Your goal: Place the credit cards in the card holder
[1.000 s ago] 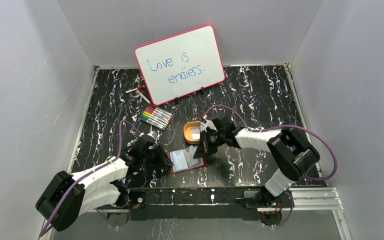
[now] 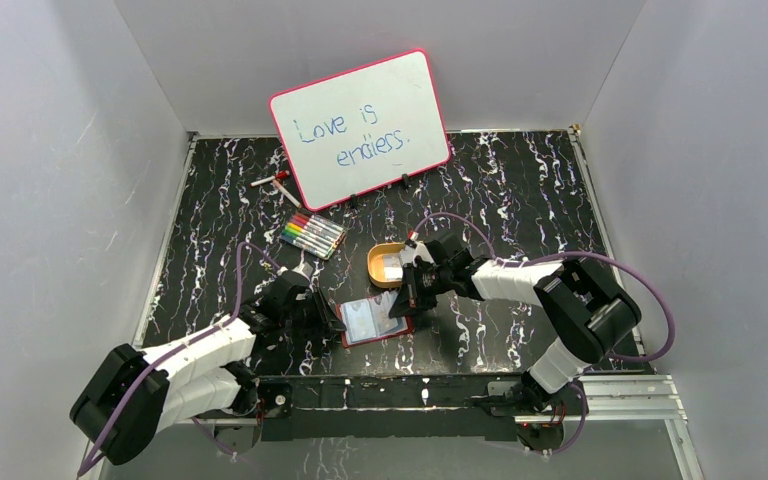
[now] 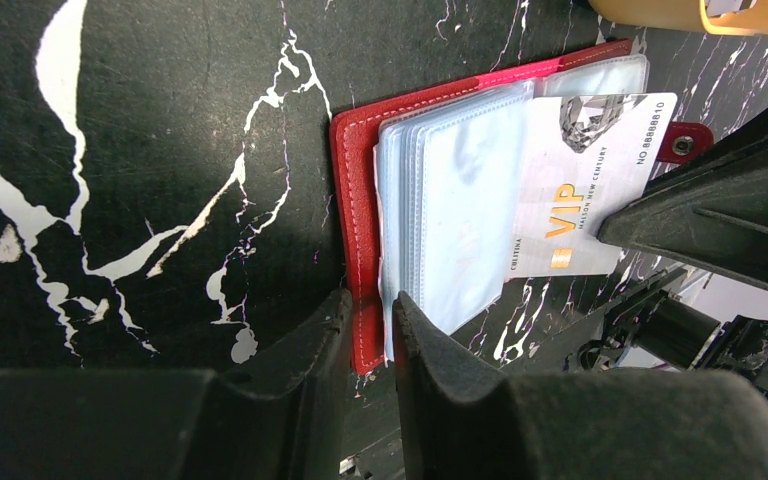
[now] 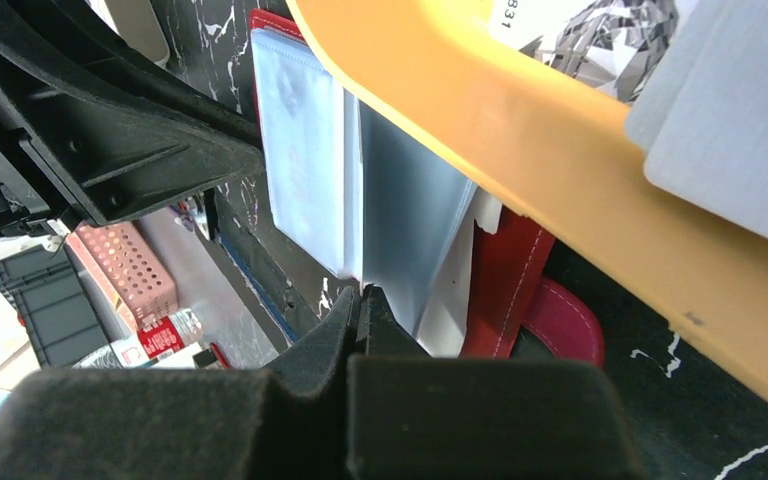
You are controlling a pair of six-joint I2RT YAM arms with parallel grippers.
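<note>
The red card holder (image 2: 370,320) lies open, its clear sleeves (image 3: 450,200) fanned up. My left gripper is shut on the holder's near edge. A silver VIP card (image 3: 580,160) is at the sleeves, on the right in the left wrist view, held in my right gripper's black fingers. In the right wrist view my right gripper is shut, its tips holding the VIP card, seen edge-on.
The orange tray (image 2: 376,258) with more cards sits just behind the holder. A pack of markers (image 2: 312,235), two loose pens and the whiteboard (image 2: 360,130) are farther back. The table's far right is clear.
The top view shows very little difference: my right gripper and the sleeves under it shift slightly. My left gripper stays where it was.
</note>
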